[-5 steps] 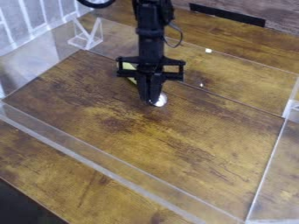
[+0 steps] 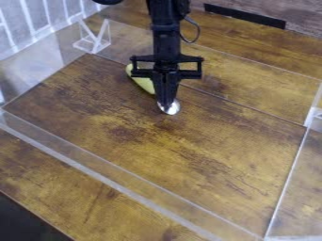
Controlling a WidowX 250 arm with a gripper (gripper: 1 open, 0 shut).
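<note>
My black gripper (image 2: 165, 102) points down at the wooden surface near the middle of the view, its fingertips shut just above or at a small silver, rounded object (image 2: 170, 108). Whether anything thin is between the fingertips is too small to tell. Behind the gripper, to its left, lies a yellow-green object (image 2: 142, 83), partly hidden by the gripper.
A clear-walled enclosure (image 2: 101, 158) surrounds the wooden work area, with a clear bracket (image 2: 93, 40) at the back left. The front and right of the wooden floor (image 2: 201, 179) are bare.
The gripper has shifted slightly over the silver object, and more of the yellow-green object shows now than about a second ago.
</note>
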